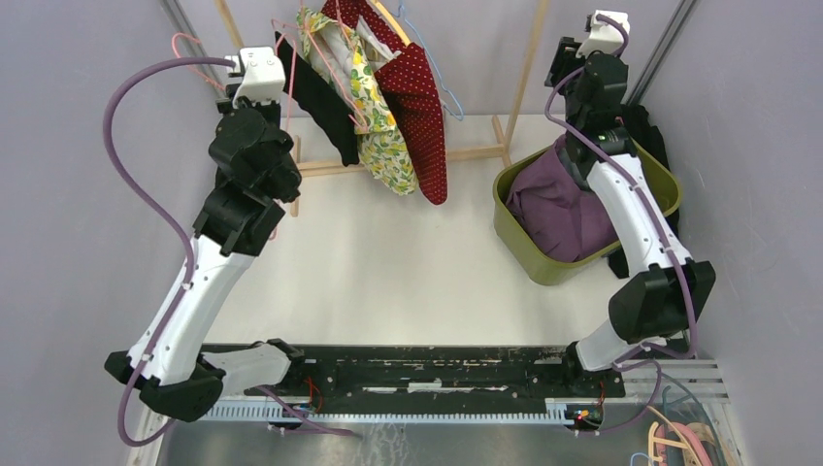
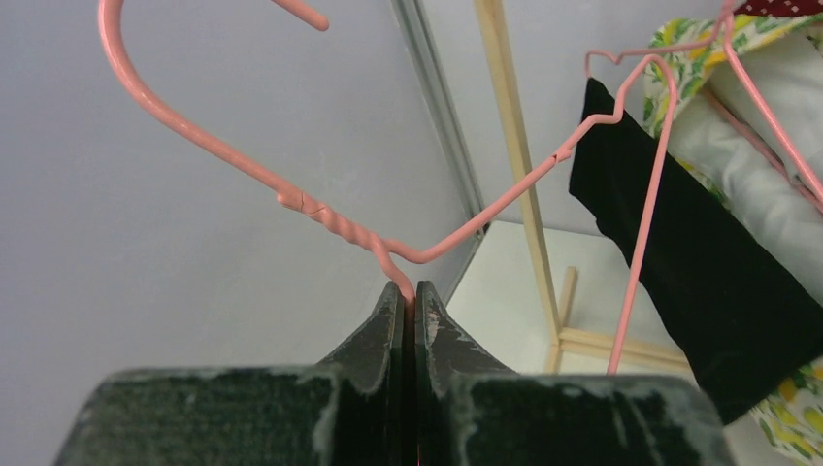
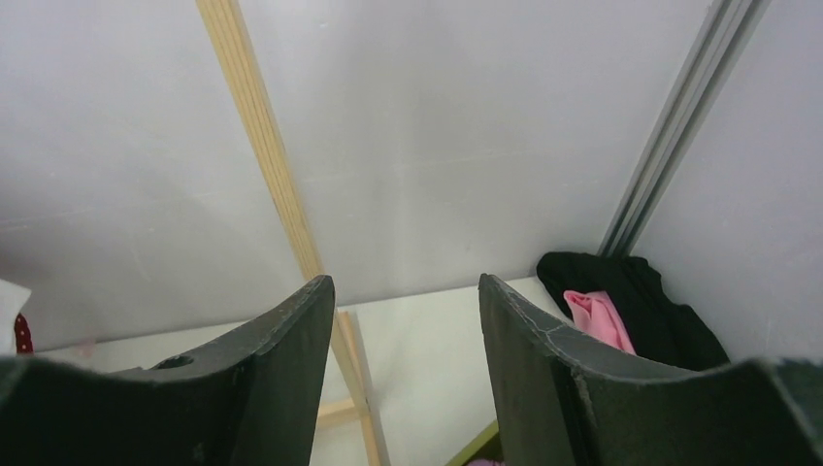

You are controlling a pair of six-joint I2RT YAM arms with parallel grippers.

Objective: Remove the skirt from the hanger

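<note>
A pink hanger (image 2: 233, 158), bare of any garment, is pinched at its neck by my left gripper, which is shut. In the top view the left arm's wrist covers much of that hanger. Purple cloth (image 1: 558, 209), which may be a skirt, lies bunched inside the olive-green tub (image 1: 529, 257). My right gripper hangs over the tub's far part with its fingers (image 3: 301, 359) wide apart and nothing between them.
On the wooden rack (image 1: 471, 153) hang a black garment (image 1: 315, 97), a lemon-print garment (image 1: 385, 160), a red dotted garment (image 1: 419, 126) and a blue hanger (image 1: 442, 78). Black cloth (image 1: 645, 131) lies behind the tub. The white table (image 1: 388, 272) is clear in front.
</note>
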